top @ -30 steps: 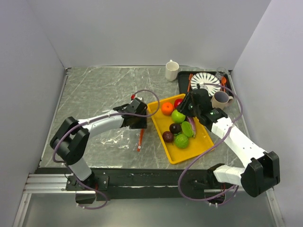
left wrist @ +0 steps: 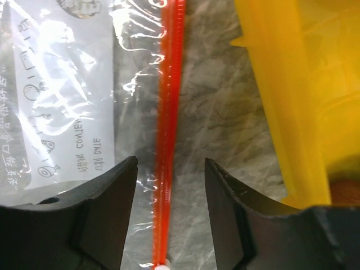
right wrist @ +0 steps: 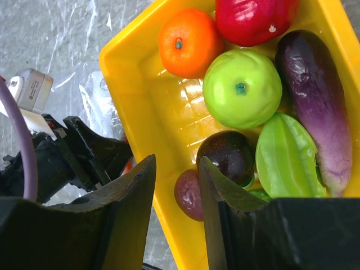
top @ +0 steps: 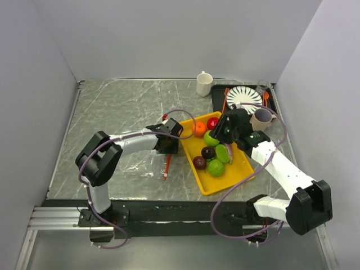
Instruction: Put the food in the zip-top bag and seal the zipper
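Note:
The clear zip top bag (left wrist: 67,95) with red zipper (left wrist: 169,112) lies flat left of the yellow bin (top: 191,166). My left gripper is open just above the zipper, fingers either side of it. My right gripper hangs open over the bin. In the bin are an orange (right wrist: 190,42), red fruit (right wrist: 256,17), green apple (right wrist: 242,88), eggplant (right wrist: 312,107), starfruit (right wrist: 287,157), dark round fruit (right wrist: 226,157) and several others, partly hidden.
A white mug (top: 203,84) stands at the back. A black tray (top: 218,95) with a plate, utensils, glass and another mug (top: 260,119) is at the back right. The table's left part is clear.
My left arm has shifted slightly, its gripper moving a little right over the bag's zipper. The right arm and food look unchanged.

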